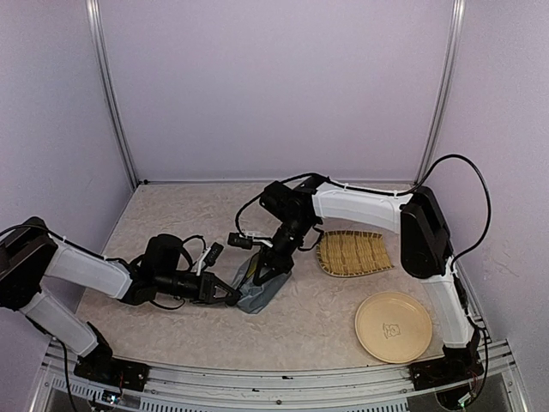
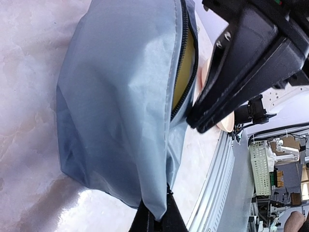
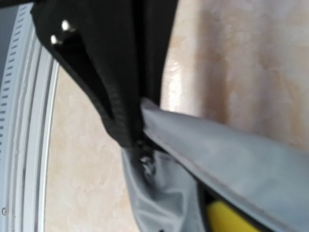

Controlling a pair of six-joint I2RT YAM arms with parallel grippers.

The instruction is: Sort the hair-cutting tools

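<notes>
A grey fabric pouch point(image 1: 257, 296) point(image 2: 111, 96) point(image 3: 227, 154) lies in the middle of the table, its zip partly open on a yellow interior. My left gripper point(image 1: 233, 298) is shut on one end of the pouch, the cloth bunched between its fingers. Beside the zip, my right gripper point(image 1: 262, 279) is shut; in the left wrist view its fingertips are at the pouch's edge with nothing visible between them. No cutting tools can be made out.
A woven basket point(image 1: 352, 253) sits at the right back, and a round beige plate point(image 1: 412, 326) at the front right. The table's back left and front middle are clear.
</notes>
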